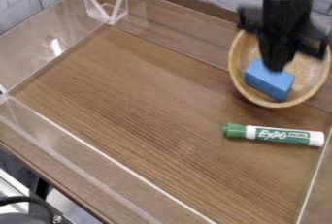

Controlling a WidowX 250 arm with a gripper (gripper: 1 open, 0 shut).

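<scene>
My gripper (278, 44), black and blurred, is raised over a round wooden bowl (304, 80) at the upper right. A blue block (269, 80) lies inside the bowl, below the fingers and apart from them. Whether the fingers are open or shut is hard to tell through the blur. A green Expo marker (274, 134) lies on the wooden table (130, 112), just in front of the bowl.
Clear plastic walls edge the table at the left. The left and middle of the table are empty. A black cable (26, 202) shows at the lower left corner.
</scene>
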